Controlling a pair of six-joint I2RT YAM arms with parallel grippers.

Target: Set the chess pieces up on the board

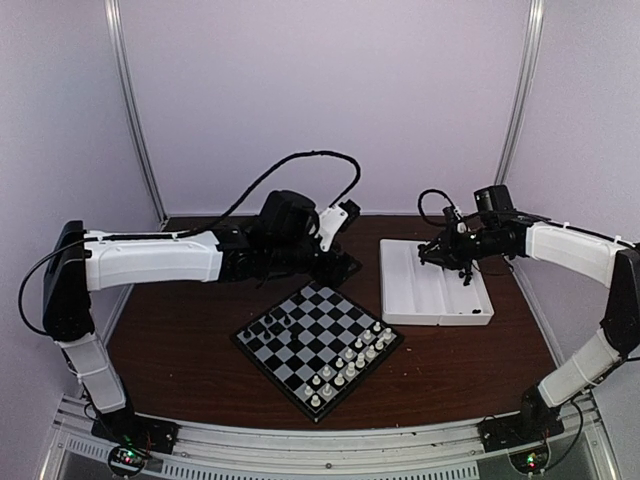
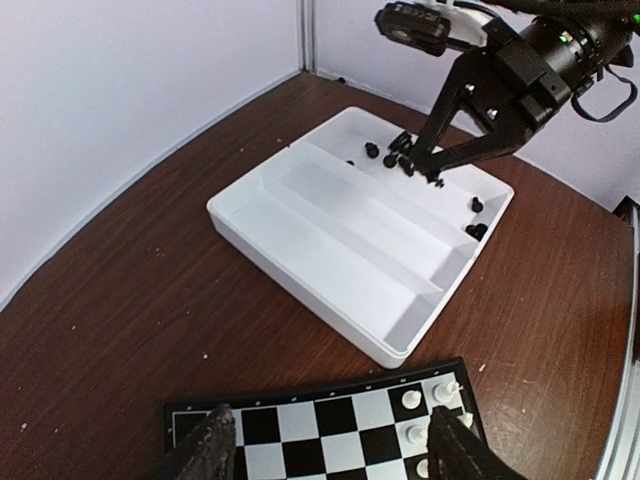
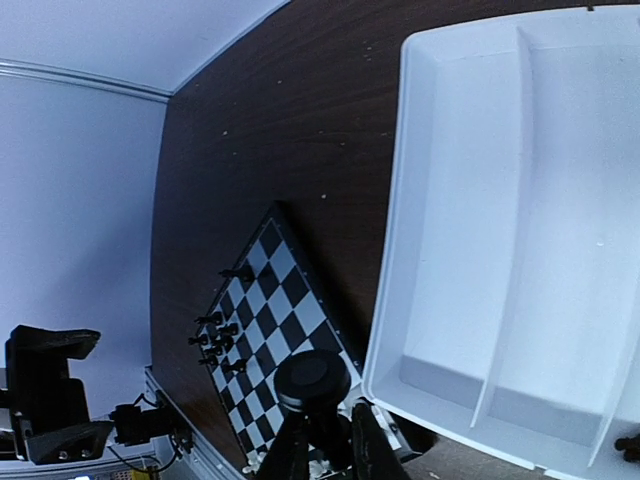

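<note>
The chessboard (image 1: 316, 350) lies on the table, white pieces (image 1: 350, 365) along its right-front side, several black pieces (image 1: 270, 330) at the left. My left gripper is open above the board's back corner, nothing seen between its fingers. My right gripper is shut on a black chess piece (image 3: 312, 380), held up at the left part of the white tray (image 1: 430, 300). More black pieces (image 2: 390, 160) lie in the tray's right-hand compartment.
The tray has long dividers and stands right of the board. Bare wooden table (image 1: 180, 350) is free left of the board and behind it.
</note>
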